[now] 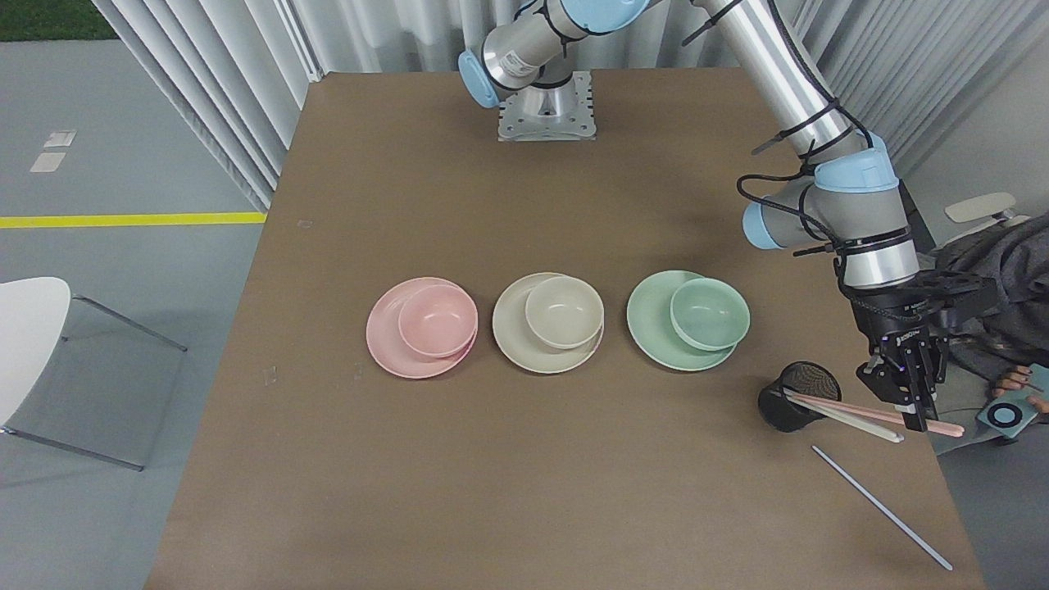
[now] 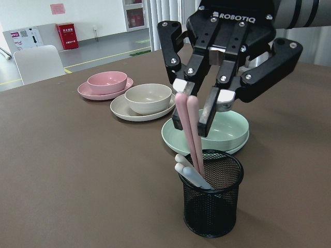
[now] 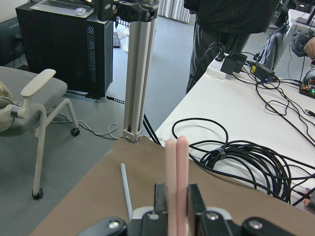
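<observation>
Pink chopsticks are held upright between the fingers of my gripper, shut on them, with their lower ends reaching into a black mesh pen holder. Pale chopsticks also rest in that holder, leaning out over its rim. In the wrist view the pink chopsticks stick out between my fingertips. A single white chopstick lies on the table near its right edge, in front of the holder.
Pink, cream and green bowls sit on matching plates left of the holder. My own arm stands at the back. The front left of the table is clear. A person sits beyond the right edge.
</observation>
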